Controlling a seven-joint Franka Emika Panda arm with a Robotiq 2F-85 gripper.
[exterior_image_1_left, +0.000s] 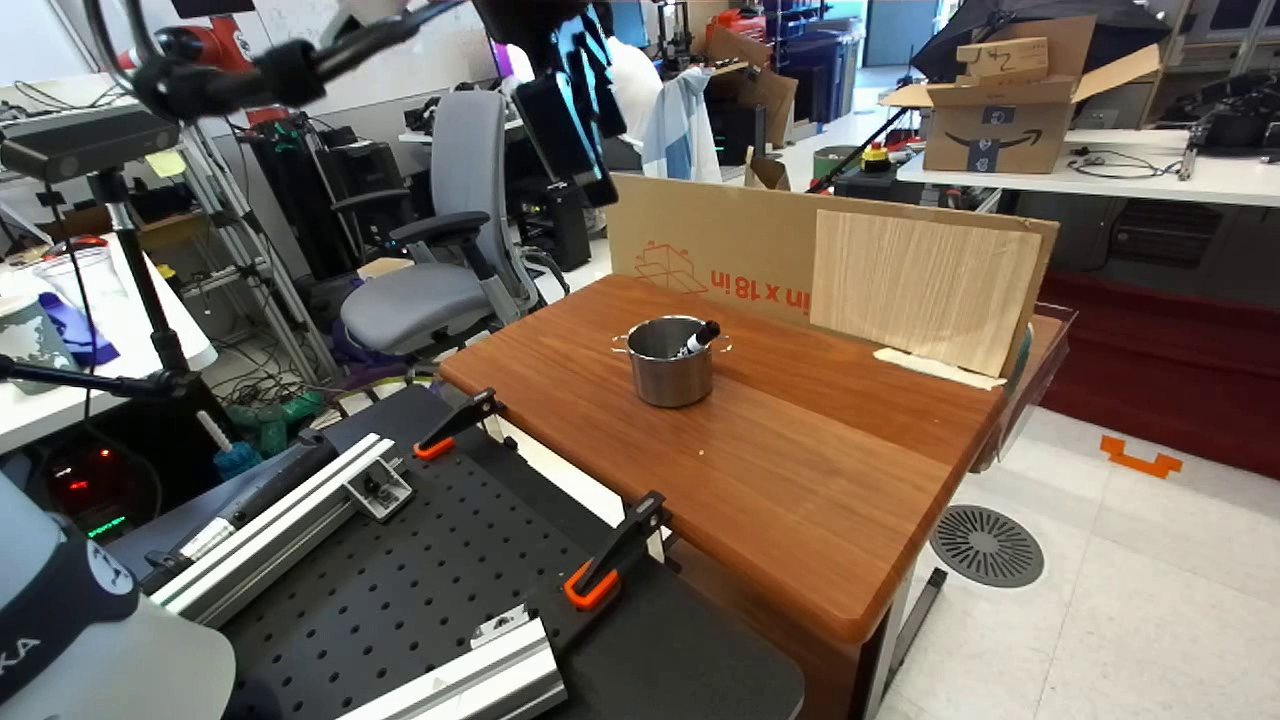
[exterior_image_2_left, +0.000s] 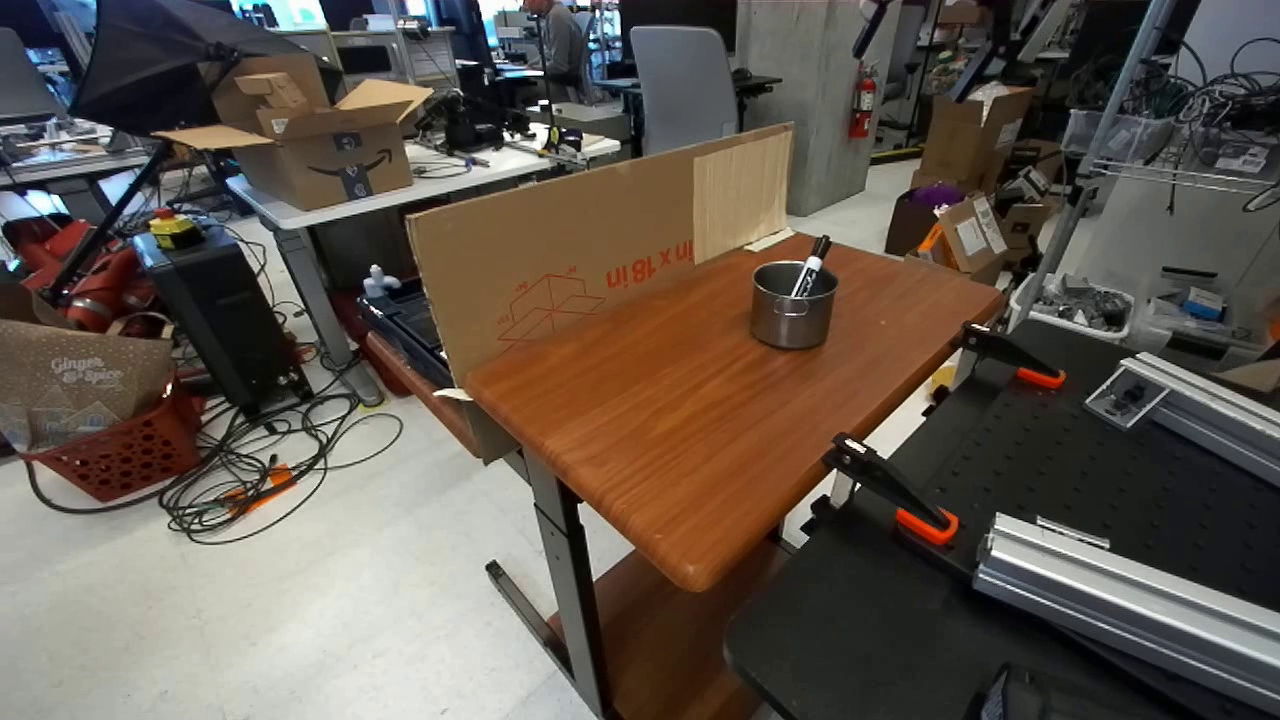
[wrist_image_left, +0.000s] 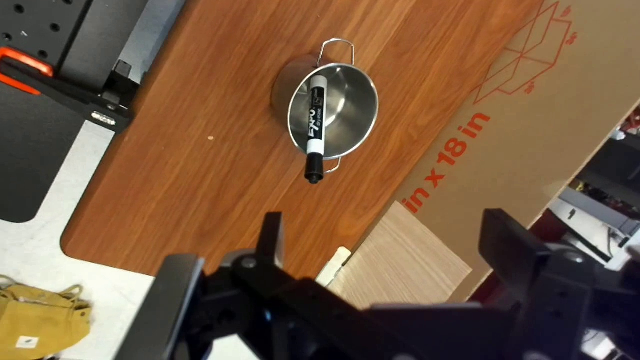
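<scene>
A small steel pot (exterior_image_1_left: 672, 374) with two wire handles stands upright on the brown wooden table (exterior_image_1_left: 780, 504). Leaning inside it is a black and white Expo marker (wrist_image_left: 317, 123), whose black cap end sticks out over the rim in the wrist view. High above the table, my gripper is open, its fingers far apart and nothing between them. In the wrist view the pot lies beyond the fingertips, well clear of them. Exterior view 1 shows the dark gripper only partly, at the top edge.
A cardboard panel (exterior_image_2_left: 480, 258) stands upright along one table edge, with a pale wood board (exterior_image_1_left: 924, 288) against it. Two orange-tipped clamps (exterior_image_1_left: 612, 552) grip the edge of the black perforated platform (exterior_image_1_left: 396, 600) beside the table. The tabletop around the pot is bare.
</scene>
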